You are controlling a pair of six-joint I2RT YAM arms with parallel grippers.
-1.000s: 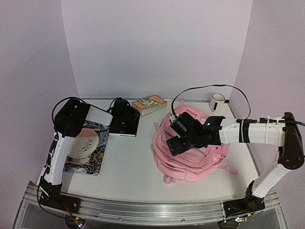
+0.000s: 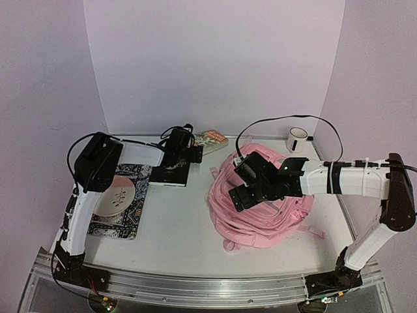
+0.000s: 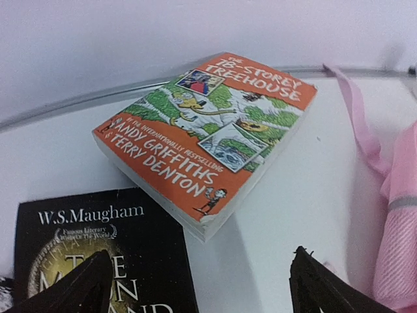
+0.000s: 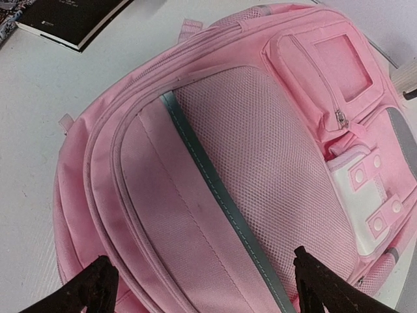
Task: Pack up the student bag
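Observation:
The pink student bag [image 2: 251, 228] lies on the right half of the table, its front pocket and mesh upward in the right wrist view. My right gripper [image 2: 238, 197] hovers over the bag, fingers wide apart and empty. An orange and green Treehouse book [image 3: 208, 130] rests by the back edge, partly hidden by the left arm in the top view. The black Maugham book [image 3: 107, 251] lies flat beside it, toward the left front. Above these books, my left gripper [image 2: 198, 154] is open, with nothing between its fingers.
A white mug [image 2: 296, 139] stands at the back right, behind the bag. At left lies a black-and-white patterned item [image 2: 130, 218] bearing a round pale disc [image 2: 115, 195]. The table's front middle [image 2: 176, 228] is clear.
My left gripper has moved right, from over the black book toward the Treehouse book, which it now partly covers in the top view. The right arm and bag are unmoved.

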